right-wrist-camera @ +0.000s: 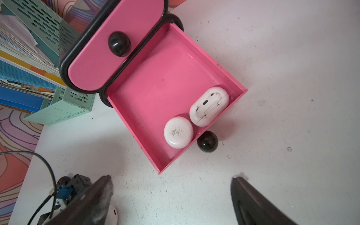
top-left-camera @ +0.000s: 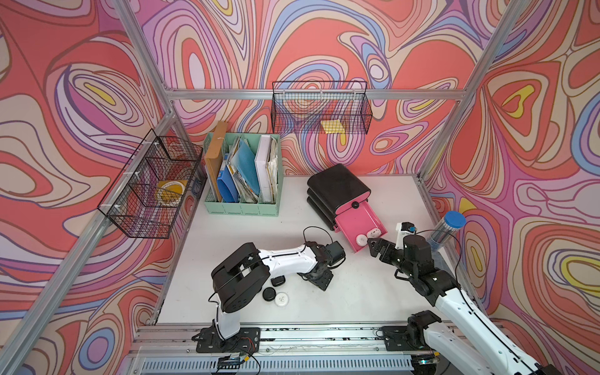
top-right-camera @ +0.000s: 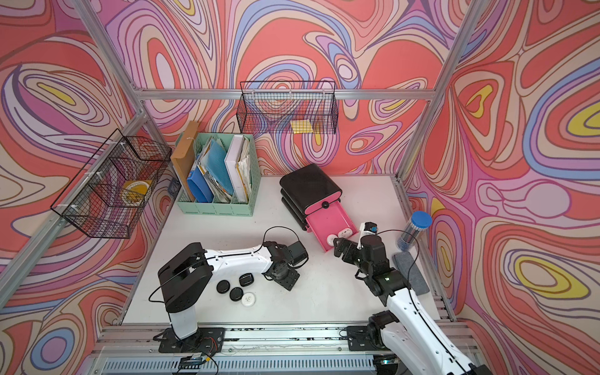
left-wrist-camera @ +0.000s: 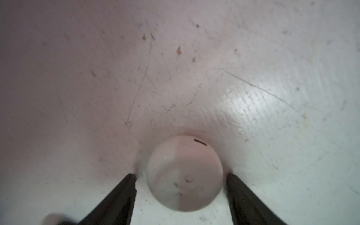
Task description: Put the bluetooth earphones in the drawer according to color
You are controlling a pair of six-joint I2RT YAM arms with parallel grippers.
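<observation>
In the left wrist view a round white earphone case [left-wrist-camera: 184, 172] lies on the table between the open fingers of my left gripper. Another white round case [top-left-camera: 281, 299] lies near black cases [top-left-camera: 268, 293] at the table's front left. The open pink drawer [right-wrist-camera: 150, 90] holds a round white case [right-wrist-camera: 178, 132] and an oblong white case [right-wrist-camera: 208, 106]. My right gripper is open and empty near the drawer's front.
A green file box [top-left-camera: 243, 209] stands at the back left, and a blue-lidded container [top-left-camera: 453, 222] at the right edge. The table's front middle is mostly clear.
</observation>
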